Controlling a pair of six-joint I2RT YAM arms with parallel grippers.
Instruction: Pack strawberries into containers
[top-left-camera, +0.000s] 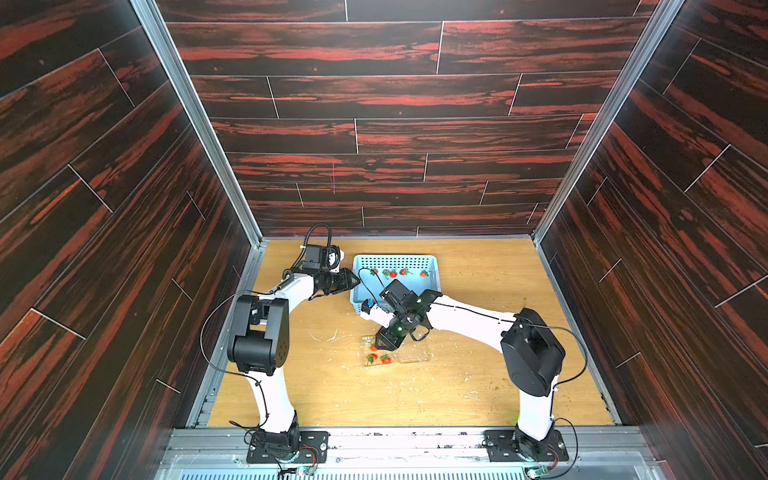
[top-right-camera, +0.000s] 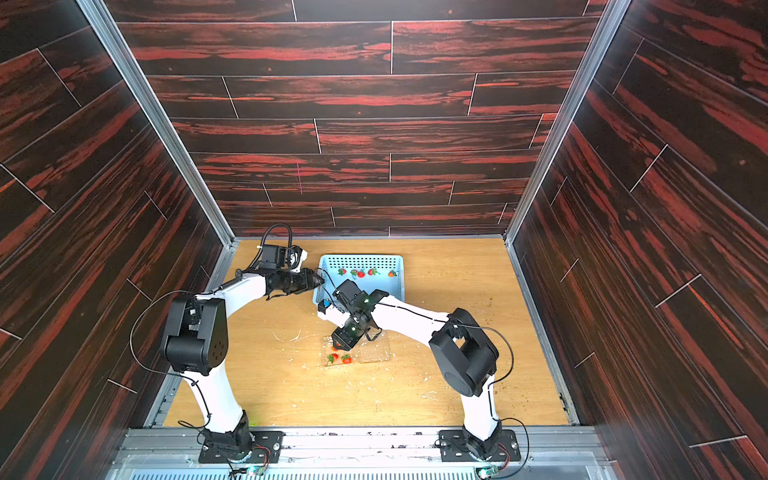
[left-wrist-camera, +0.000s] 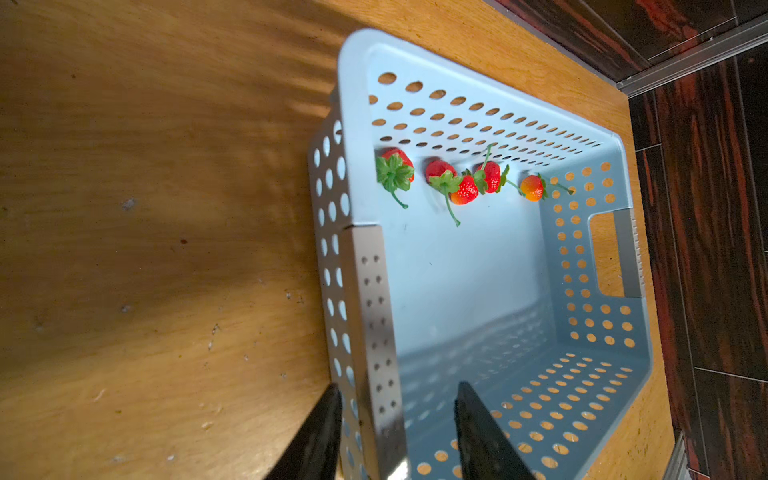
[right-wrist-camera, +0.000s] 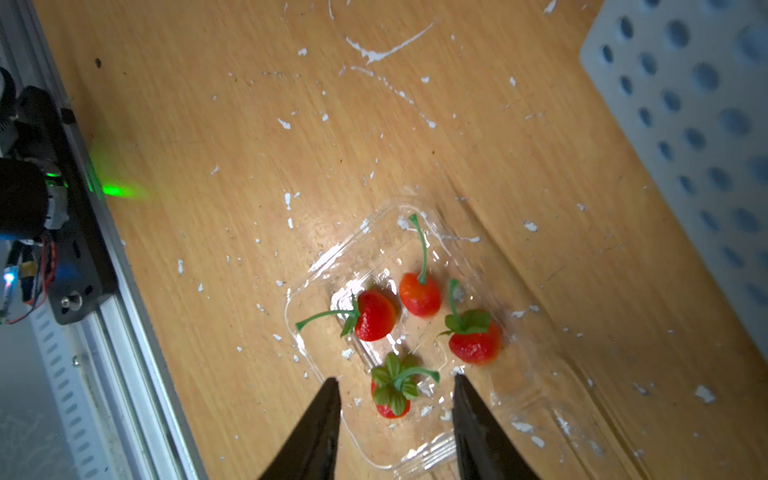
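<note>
Clear plastic container (right-wrist-camera: 308, 352) on the table holds several red strawberries (right-wrist-camera: 376, 315) with green stems. My right gripper hangs over it, open, with its fingertips apart. In the right wrist view one strawberry (right-wrist-camera: 390, 392) shows in the gap between those fingers, lying in the container below and not gripped. The blue basket (top-left-camera: 436, 288) behind has more strawberries (left-wrist-camera: 488, 177) along its far side. At the basket's left side my left gripper is open, its fingers around the metallic-looking edge strip and nothing held.
The container's empty half or lid (top-left-camera: 412, 347) lies to the right of the filled part. My right forearm crosses in front of the basket in the top views. Bare wood (top-left-camera: 304, 384) with scattered pale flecks surrounds the container.
</note>
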